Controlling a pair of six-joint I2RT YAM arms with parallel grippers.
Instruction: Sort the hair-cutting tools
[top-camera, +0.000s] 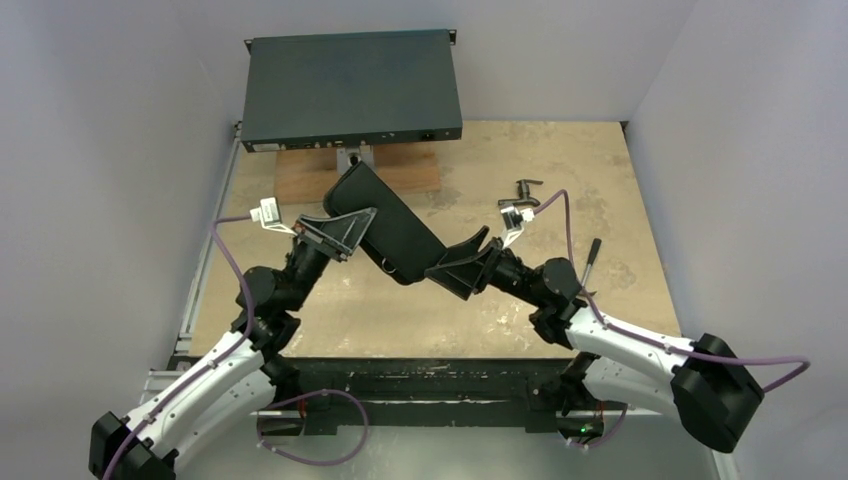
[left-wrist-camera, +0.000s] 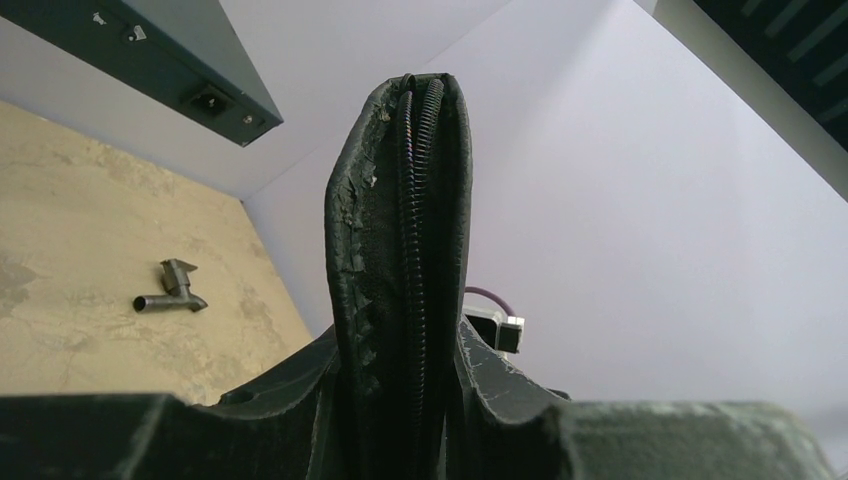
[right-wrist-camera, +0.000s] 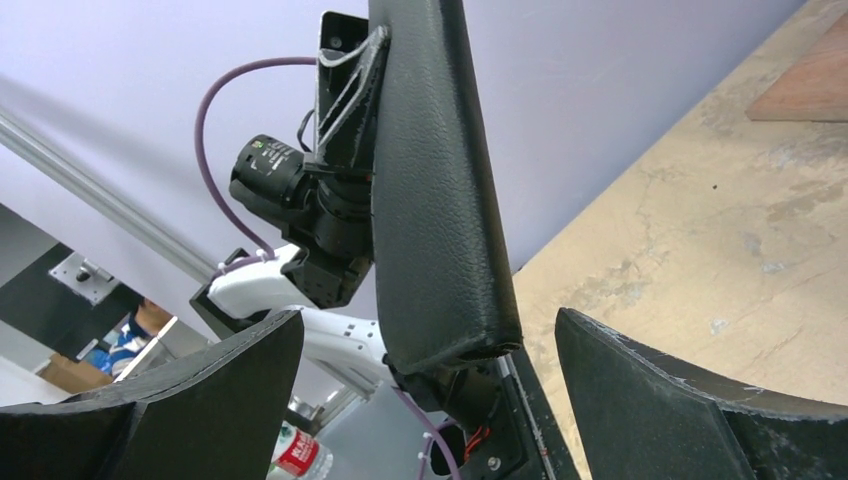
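A black zippered leather case (top-camera: 385, 225) is held aloft, tilted, by my left gripper (top-camera: 345, 228), shut on one side of it. In the left wrist view its zipper edge (left-wrist-camera: 400, 250) stands upright between the fingers. My right gripper (top-camera: 460, 262) is open at the case's lower right end; in the right wrist view the case's end (right-wrist-camera: 440, 290) sits just beyond and between the spread fingertips. A dark metal tool (top-camera: 520, 200) lies at the back right of the table, and a slim dark-handled tool (top-camera: 593, 250) lies at the right.
A large dark metal box (top-camera: 350, 85) stands at the back over a wooden board (top-camera: 410, 180). White walls enclose the sides. The front-middle table (top-camera: 380, 320) is bare below the case.
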